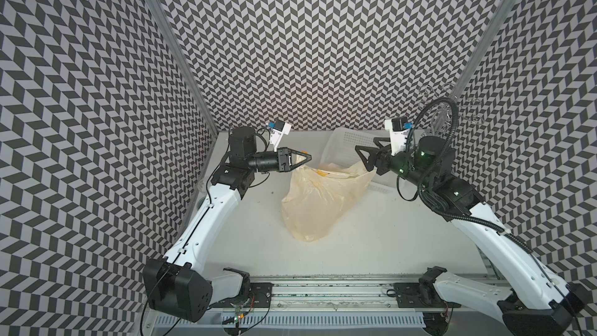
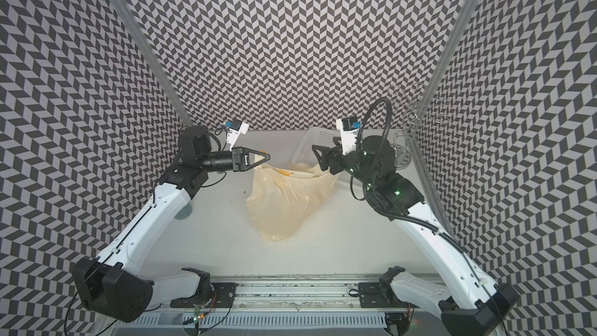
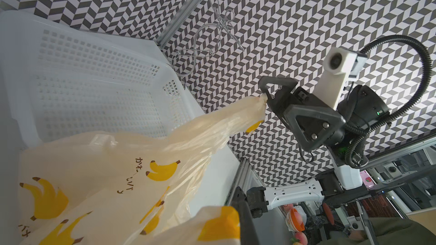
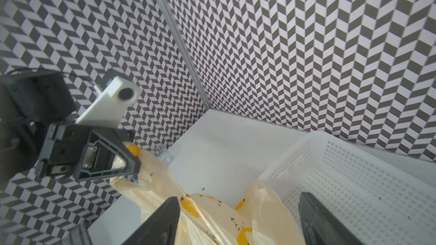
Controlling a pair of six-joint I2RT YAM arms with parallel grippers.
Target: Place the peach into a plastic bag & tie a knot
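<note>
The thin, pale plastic bag (image 1: 323, 208) with yellow banana prints hangs between the arms above the table. My left gripper (image 1: 309, 158) is shut on one upper corner of the bag. The opposite corner stretches up against my right gripper, whose fingers stand apart with bag film showing between and beyond them in the right wrist view. In the left wrist view, that corner touches the lower part of one right finger (image 3: 274, 81). Slightly slack, the bag's mouth edge spans both sides. No peach shows inside or on the table; the bag may hide it.
Behind the bag lies a white perforated basket (image 4: 363, 190), right of centre. A wire rack (image 3: 218, 27) stands in the far right corner. The table's front half (image 1: 385, 242) is bare.
</note>
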